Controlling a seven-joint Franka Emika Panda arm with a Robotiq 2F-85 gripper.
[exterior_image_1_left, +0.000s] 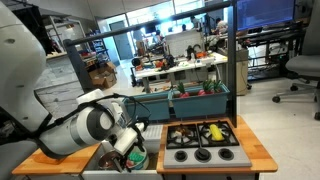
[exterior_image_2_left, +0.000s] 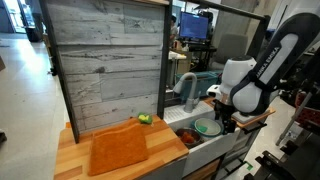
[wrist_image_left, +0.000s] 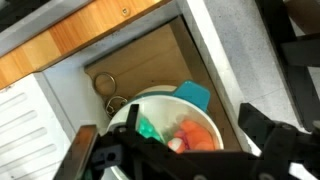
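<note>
A white bowl (wrist_image_left: 148, 108) with a teal handle (wrist_image_left: 196, 94) fills the lower middle of the wrist view. Inside it lie a green item (wrist_image_left: 148, 130) and an orange-red item (wrist_image_left: 192, 134). My gripper stands open over the bowl, its two dark fingers apart and nothing visibly held. From the side, the bowl (exterior_image_2_left: 208, 127) sits in a white sink, close by my gripper (exterior_image_2_left: 228, 126). In the first exterior view the arm hides much of the bowl; whether the fingers touch it I cannot tell.
A stove top (exterior_image_1_left: 203, 146) with a yellow item (exterior_image_1_left: 216, 132) stands right of the sink. Behind is a blue-green bin (exterior_image_1_left: 198, 104). An orange cloth (exterior_image_2_left: 118, 150) lies on the wooden counter (exterior_image_2_left: 160, 152). A second, darker bowl (exterior_image_2_left: 188, 136) shares the sink.
</note>
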